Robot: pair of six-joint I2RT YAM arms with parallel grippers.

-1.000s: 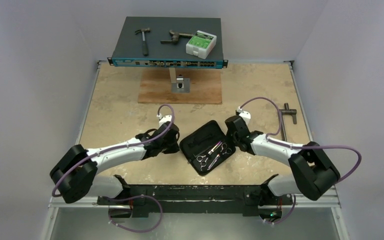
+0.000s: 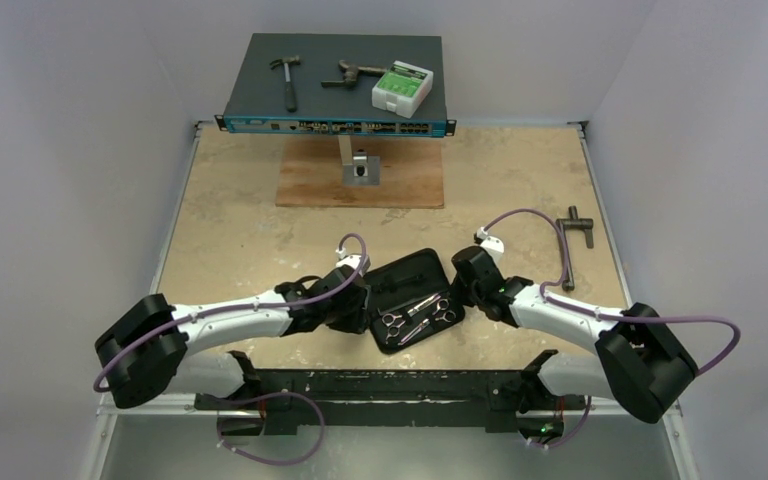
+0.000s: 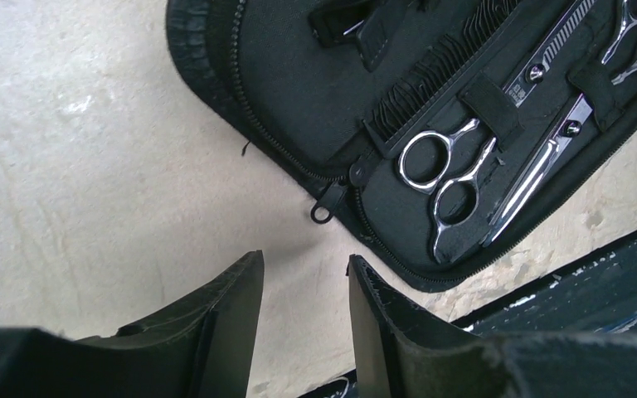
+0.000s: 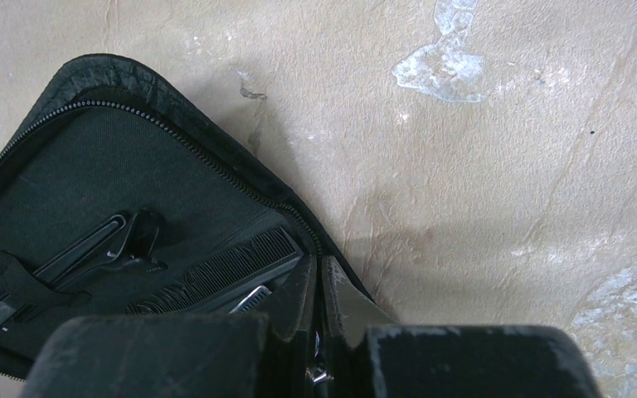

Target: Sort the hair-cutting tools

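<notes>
An unzipped black case [image 2: 405,270] lies on the front middle of the table, holding two pairs of scissors [image 3: 531,184], a black comb [image 4: 230,267] and a black clip-like tool [image 4: 83,257] under straps. My left gripper is open over bare table just beside the case's zip pull [image 3: 322,211], with nothing between its fingers. My right gripper is shut at the case's right edge, fingertips on the zippered rim; whether any of the rim is pinched between them is hard to tell.
A dark rack unit [image 2: 335,60] with a hammer, another metal tool and a white-green box [image 2: 402,88] stands at the back over a wooden board [image 2: 305,185]. A metal T-handle tool lies at the far right. The table behind the case is mostly clear.
Since one second ago the case and right arm shifted slightly toward the front.
</notes>
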